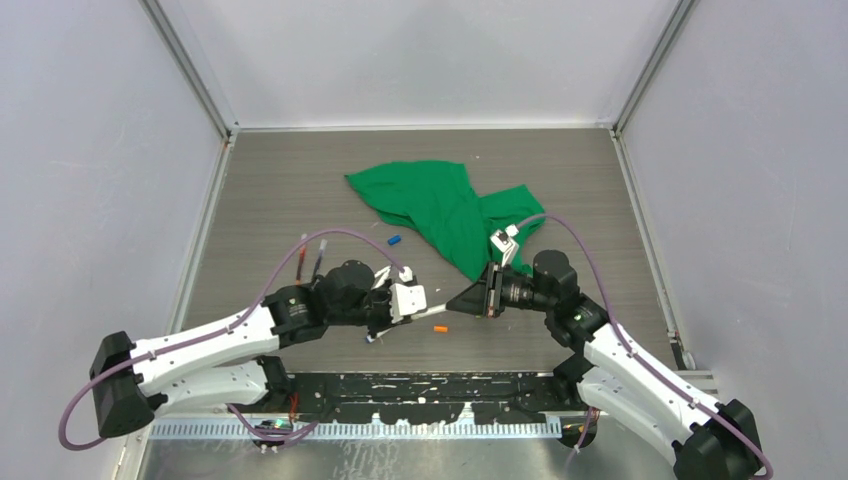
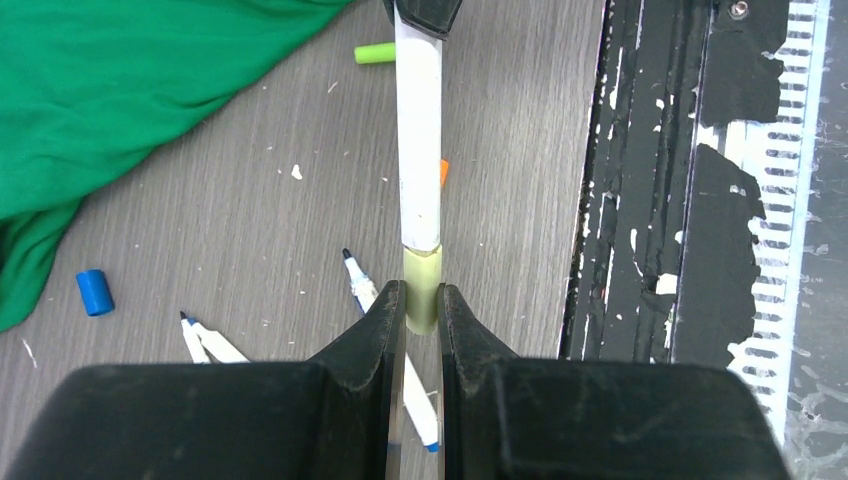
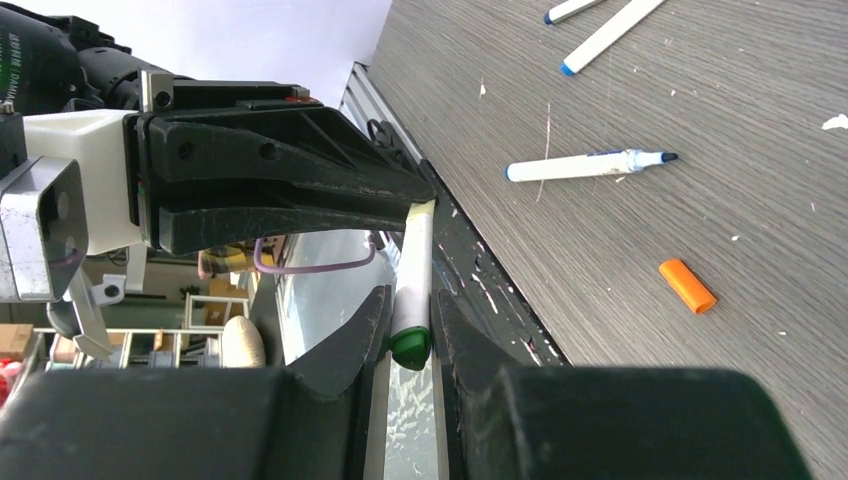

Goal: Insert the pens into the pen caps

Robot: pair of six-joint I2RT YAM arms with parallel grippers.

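A white pen with a green end (image 3: 408, 348) is held between the fingers of my right gripper, which is shut on it. Its other end carries a pale yellow-green piece (image 2: 422, 285), with a visible seam where it meets the white barrel (image 2: 418, 150). My left gripper has one finger close along each side of that pale piece; whether they press on it I cannot tell. On the table lie an orange cap (image 3: 688, 286), a blue cap (image 2: 95, 292), a bright green cap (image 2: 375, 53) and an uncapped blue pen (image 3: 585, 165).
More white pens (image 2: 210, 342) lie on the left of the table. A green cloth (image 1: 430, 200) covers the middle back. The black-and-silver front edge (image 1: 400, 400) runs close below the arms. Table at the right back is bare.
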